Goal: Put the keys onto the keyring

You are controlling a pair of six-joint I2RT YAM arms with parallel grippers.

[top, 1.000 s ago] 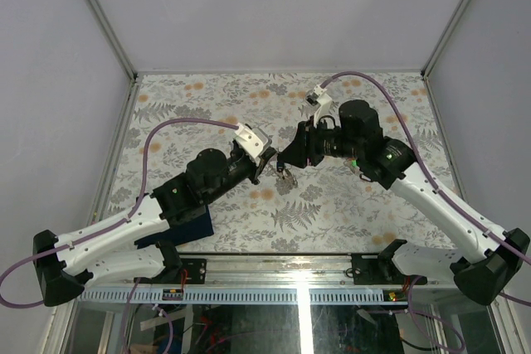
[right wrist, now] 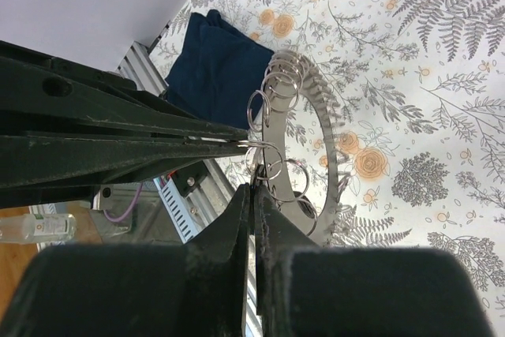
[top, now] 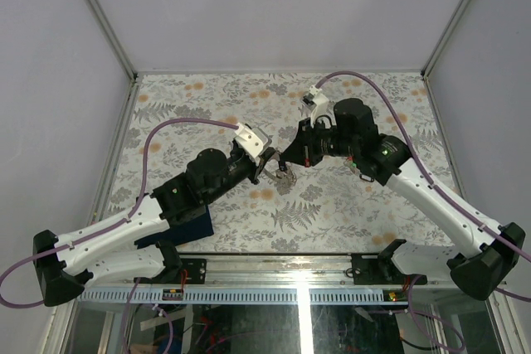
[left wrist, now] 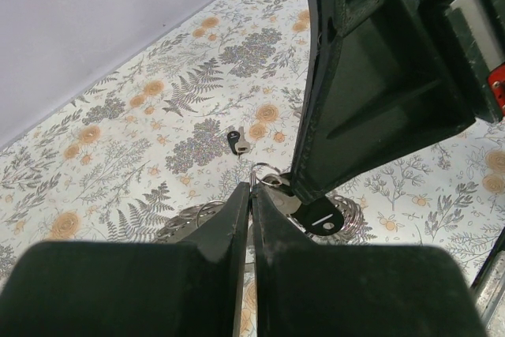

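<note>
In the left wrist view my left gripper is shut, its tip on a thin wire ring of the metal keyring [left wrist: 189, 222]. The keyring's large loop and several small rings [right wrist: 282, 83] hang below that tip in the right wrist view. A black-headed key [left wrist: 319, 216] is close against the tip of my right gripper. The right fingers [right wrist: 272, 262] are shut, with no grip on the key clearly showing. Whether a ring passes through this key's hole, I cannot tell. Another black-headed key [left wrist: 237, 141] lies on the tabletop.
A folded dark blue cloth [right wrist: 217, 69] lies at the table's front left. The patterned tabletop [top: 199, 105] is largely clear behind the arms. Green and red items [top: 357, 167] are partly hidden under the right arm.
My right gripper and arm have shifted slightly. The keyring hanging between the grippers has changed its angle a little. The left arm stays in place.
</note>
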